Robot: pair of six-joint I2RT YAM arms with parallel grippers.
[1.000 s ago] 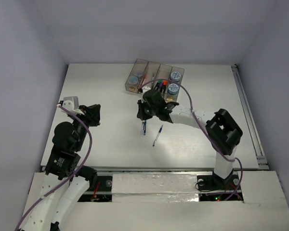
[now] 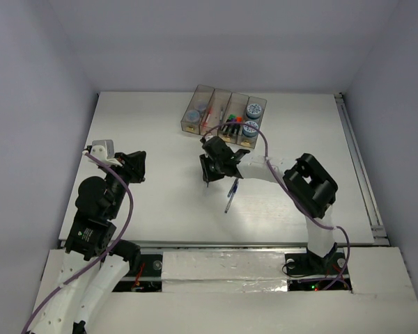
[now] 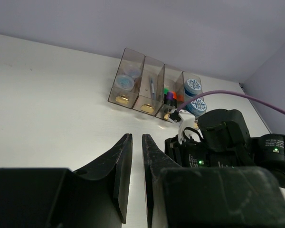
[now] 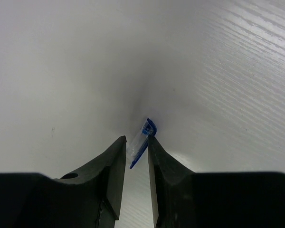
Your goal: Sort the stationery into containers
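Low over the table, my right gripper (image 2: 207,175) stands part open. In the right wrist view a clear pen with a blue cap (image 4: 141,141) shows in the gap between its fingers, close to the right fingertip; I cannot tell whether they touch. Two pens with blue ends (image 2: 230,197) lie close together on the white table just right of that gripper. My left gripper is shut, nothing between its fingers, held off at the table's left side. At the back stands the clear divided container (image 2: 191,128).
Inside the container, round tubs (image 2: 251,129) fill the outer compartments, and a red pen (image 2: 208,114) and dark markers (image 2: 231,126) lie in the inner ones. A purple cable (image 2: 267,147) arches over the right arm. Free table lies left of the right gripper.
My right gripper has come slightly down the view, over the clear pen, now mostly hidden beneath it. The other pens have shifted to the right. The left arm is still.
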